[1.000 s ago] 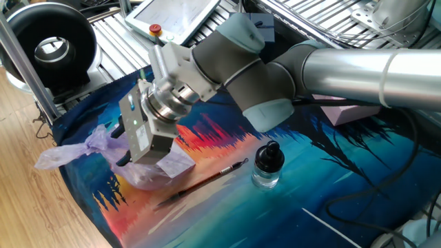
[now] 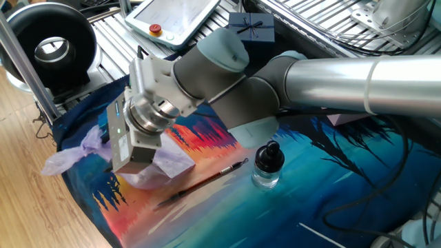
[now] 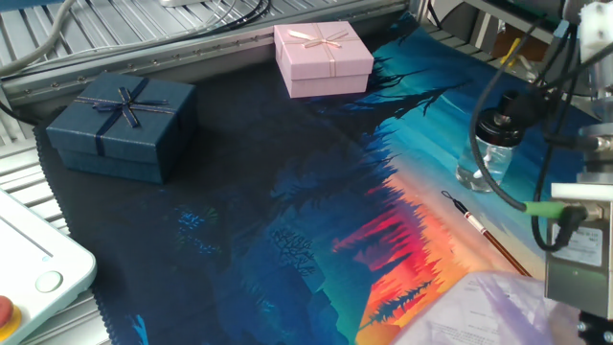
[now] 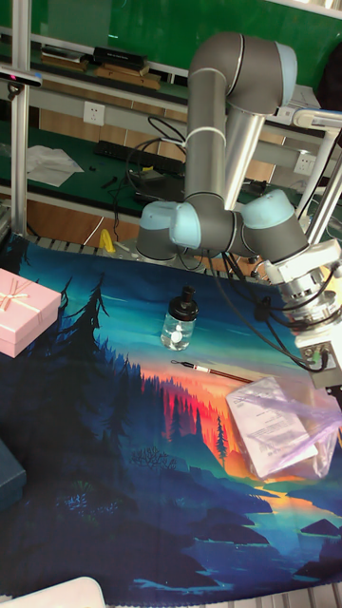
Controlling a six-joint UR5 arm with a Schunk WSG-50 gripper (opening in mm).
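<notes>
A tied translucent lilac plastic bag (image 2: pixel 148 178) with a white box inside lies on the printed cloth. Its knotted neck (image 2: pixel 91 140) points left in exterior view 1. My gripper (image 2: pixel 103 149) is over the bag's knotted end, its dark fingers apart on either side of the neck, so it looks open. The gripper's body covers part of the bag there. From exterior view 3 the bag (image 4: pixel 271 426) shows at the right, with the gripper partly cut off by the frame's edge.
Beside the bag lie a thin brush (image 2: pixel 207 182) and an upright glass dropper bottle (image 2: pixel 267 167) with a black cap. Farther off stand a dark blue gift box (image 3: pixel 124 125) and a pink one (image 3: pixel 324 59). Bare cloth (image 3: pixel 239 211) stretches between the boxes and the bag.
My gripper has moved left in exterior view 1, toward the bag's knotted end. The bag's loose tail has shifted slightly; its body stays in place.
</notes>
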